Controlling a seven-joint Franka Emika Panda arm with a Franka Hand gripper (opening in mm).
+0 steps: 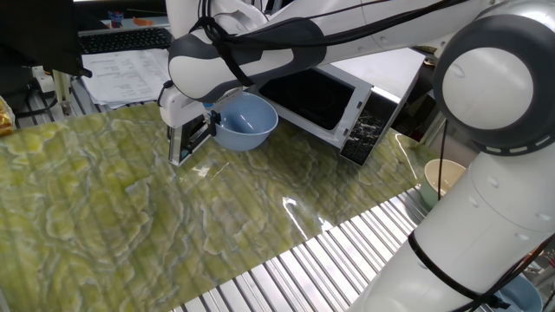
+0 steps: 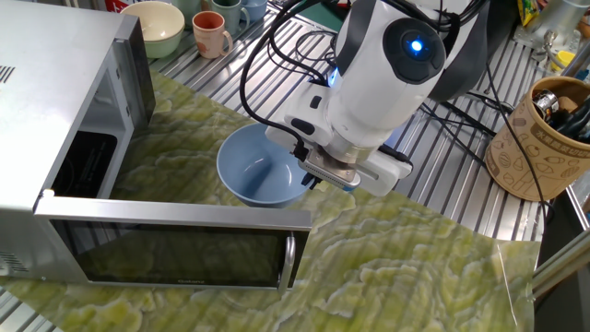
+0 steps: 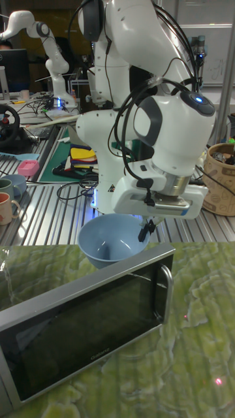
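Observation:
A light blue bowl (image 2: pixel 253 164) sits upright on the green marbled mat, in front of the open microwave (image 2: pixel 55 92). My gripper (image 3: pixel 147 230) is low at the bowl's right rim in the third exterior view, with its dark fingertips against or right beside that rim. From the first exterior view, the bowl (image 1: pixel 247 123) shows to the right of the gripper (image 1: pixel 212 120), and the arm covers much of the hand. Whether the fingers pinch the rim or stand apart cannot be made out. The bowl looks empty.
The open microwave door (image 2: pixel 175 247) stands close beside the bowl, its handle (image 2: pixel 289 261) at the free end. A cream bowl (image 2: pixel 159 28) and mugs (image 2: pixel 211 35) stand behind the microwave; a brown container (image 2: pixel 521 138) is at the right. Much of the mat (image 1: pixel 104 199) is clear.

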